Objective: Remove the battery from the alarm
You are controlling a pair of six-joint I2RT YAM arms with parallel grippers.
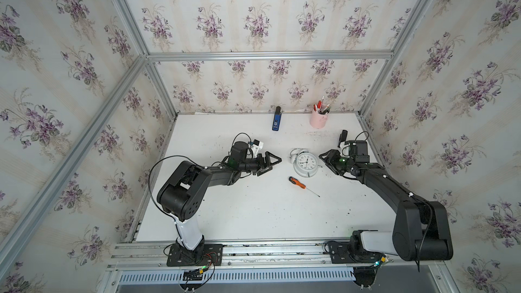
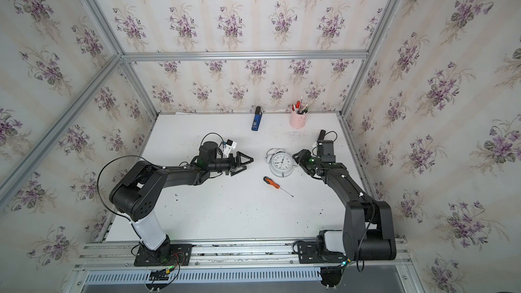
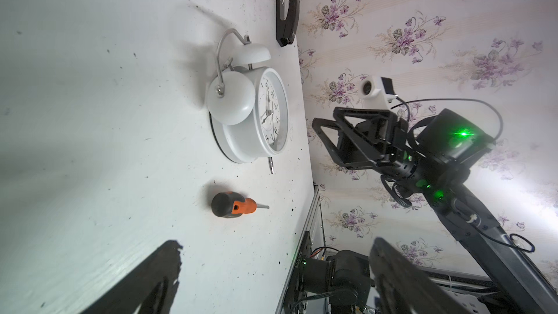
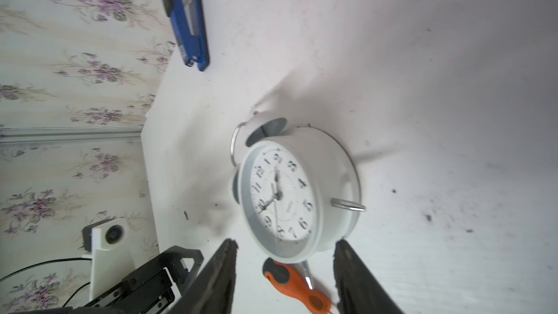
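Note:
Face up on the white table lies the white twin-bell alarm clock [image 1: 307, 162], its dial and hands showing in the right wrist view. Its back rests against the tabletop, so a battery cover or battery is hidden. To the clock's left, my left gripper [image 1: 278, 163] stands open and apart from it, with nothing between its fingers. My right gripper is open as well, close to the clock's right side and empty. An orange-and-black screwdriver [image 1: 297, 182] lies just in front of the clock, pointing to the right.
A blue stapler [image 1: 276, 119] and a pink cup of pens [image 1: 318, 119] stand along the back. Beyond the right gripper lies a small black object [image 1: 343, 136]. Open tabletop [image 1: 260, 211] stretches across the front and left.

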